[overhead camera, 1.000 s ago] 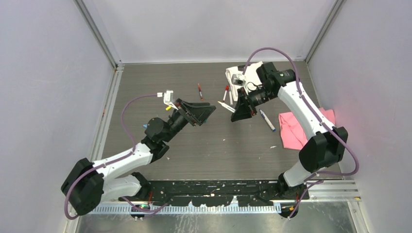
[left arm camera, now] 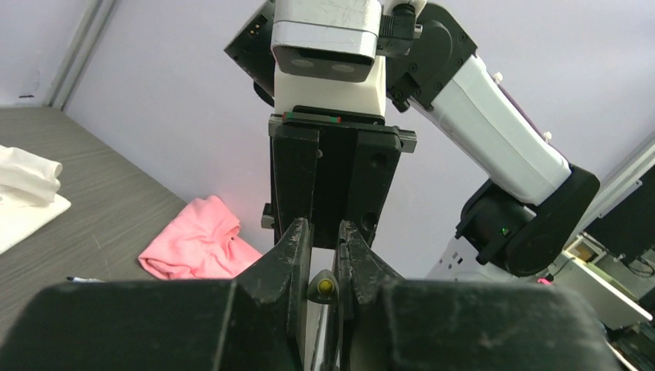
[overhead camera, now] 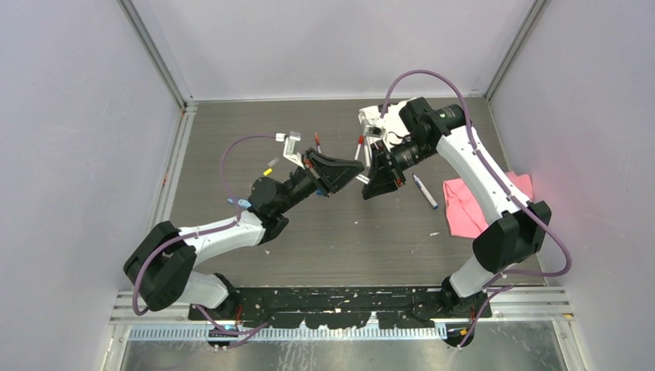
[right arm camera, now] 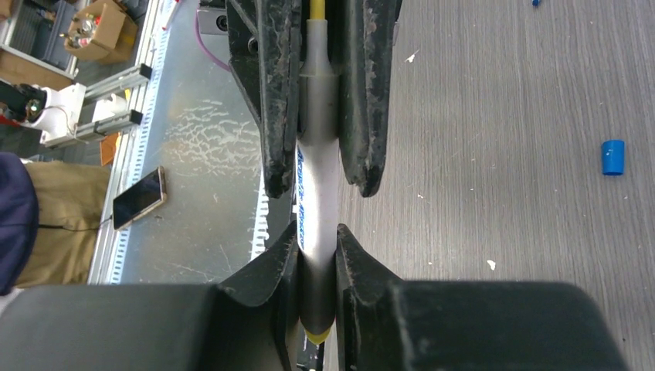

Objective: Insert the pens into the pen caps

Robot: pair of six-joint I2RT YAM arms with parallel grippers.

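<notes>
A white pen [right arm camera: 317, 201] with yellow at both ends spans the two grippers, which face each other over the table's middle in the top view. My left gripper [overhead camera: 347, 171] is shut on it; in the left wrist view its yellow tip [left arm camera: 325, 287] shows between the fingers. My right gripper [overhead camera: 371, 184] surrounds the pen's other end; whether it still grips is unclear. A blue cap [right arm camera: 612, 158] lies on the table, and a marker [overhead camera: 425, 192] lies right of the grippers.
Red-capped pens [overhead camera: 359, 143] lie behind the grippers, near a white cloth [overhead camera: 394, 116]. A pink cloth [overhead camera: 463, 209] lies at the right. The front middle of the table [overhead camera: 347, 255] is clear.
My left gripper has moved right and up to the pen that the right gripper held out, and now has hold of it. The right gripper has moved only slightly.
</notes>
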